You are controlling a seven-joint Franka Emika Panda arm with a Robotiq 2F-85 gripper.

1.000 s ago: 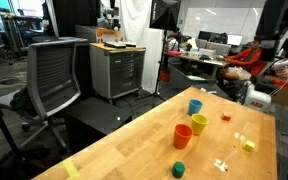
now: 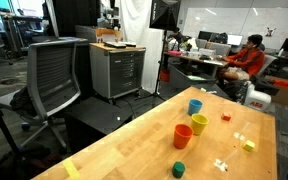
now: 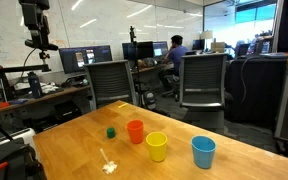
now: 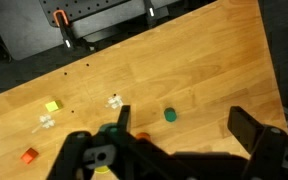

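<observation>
High above the table my gripper (image 3: 38, 42) hangs at the left of exterior view 2, open and empty. Its dark fingers (image 4: 254, 140) spread wide along the bottom of the wrist view. On the wooden table stand a red cup (image 2: 183, 136), a yellow cup (image 2: 199, 124) and a blue cup (image 2: 194, 106). A small green object (image 2: 179, 170) lies nearer the front, and in the wrist view the same green object (image 4: 170, 115) shows between the spread fingers, well below them. A yellow block (image 2: 249, 146) and a red block (image 2: 226, 116) rest toward the right.
Flat white pieces (image 4: 114, 101) lie on the tabletop. An office chair (image 2: 54, 85) stands beyond the table's left edge. Wide stretches of bare wood surround the objects. A seated person (image 2: 248, 58) is in the background.
The arm has drawn out of exterior view 1 at the upper right, where it showed large a second ago. The table objects look unmoved.
</observation>
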